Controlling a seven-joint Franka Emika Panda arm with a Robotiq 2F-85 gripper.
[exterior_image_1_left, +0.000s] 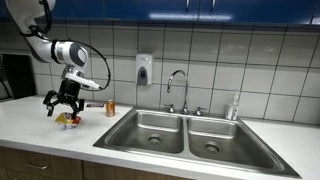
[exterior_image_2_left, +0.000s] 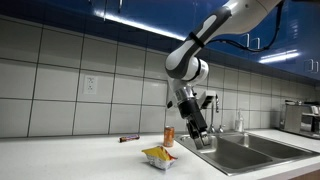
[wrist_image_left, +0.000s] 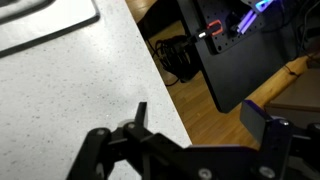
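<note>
My gripper stands open in the wrist view, its two dark fingers wide apart and nothing between them. Below it there, the counter's edge and the floor show. Exterior view 1 has the gripper low at the left end of the counter, overlapping a small yellow, red and white packet in the picture. From exterior view 2, the packet lies on the counter, and the gripper appears to its right, above the surface. The packet is out of the wrist view.
An orange-brown can stands near the wall, left of the double sink and its tall faucet. A thin dark and red item lies farther back. Past the counter's edge are a black panel and cables. Open counter stretches left.
</note>
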